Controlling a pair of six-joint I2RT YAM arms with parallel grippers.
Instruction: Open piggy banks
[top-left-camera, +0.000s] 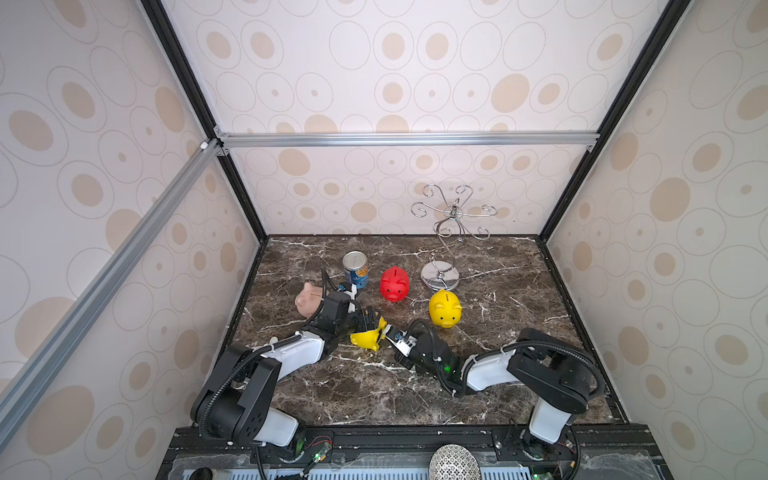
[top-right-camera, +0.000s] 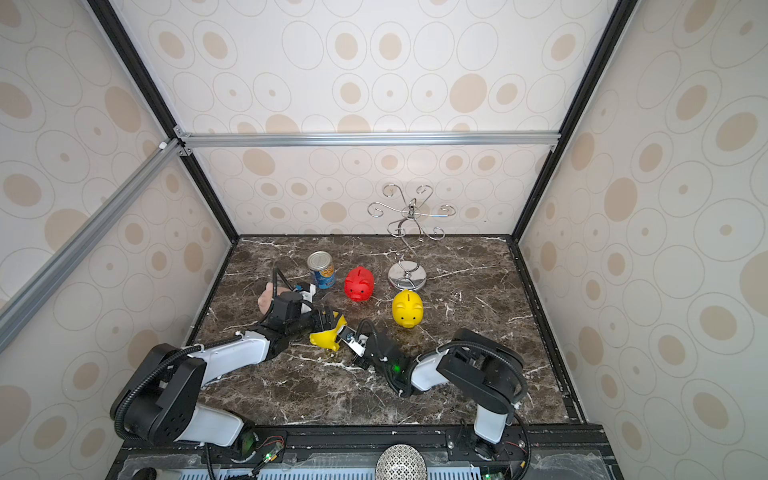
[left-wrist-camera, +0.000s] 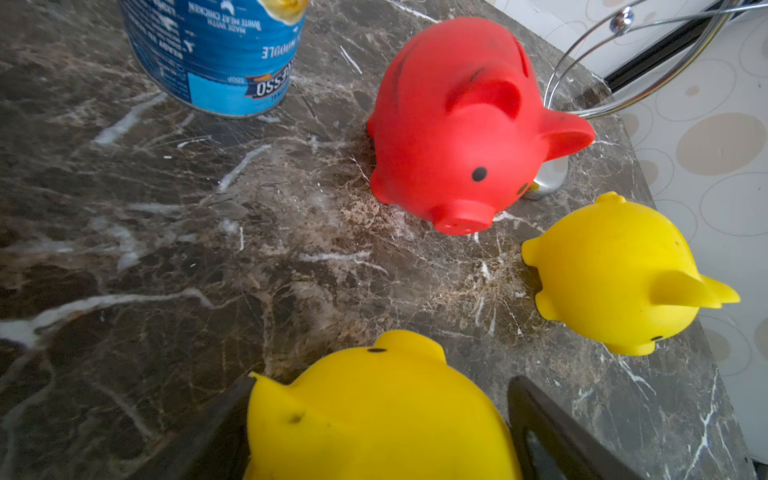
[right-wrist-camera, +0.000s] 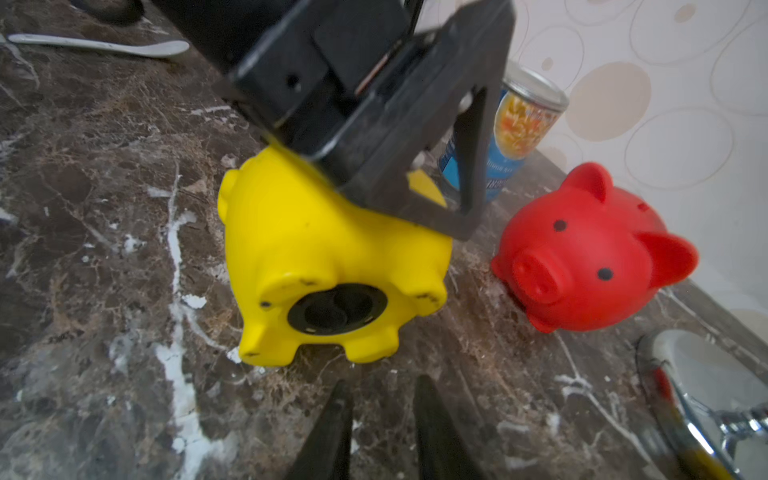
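A yellow piggy bank is tipped so its underside with a black round plug faces my right gripper. My left gripper is over it, fingers either side; whether they grip is unclear. The right gripper's fingertips are apart, just before the plug, nothing between them. A red piggy bank and a second yellow one stand upright behind; a pink one sits at left, partly behind the left arm.
A soup can stands at back left, a chrome curly stand at back centre. A white spoon lies at left. The right part of the marble table is mostly clear.
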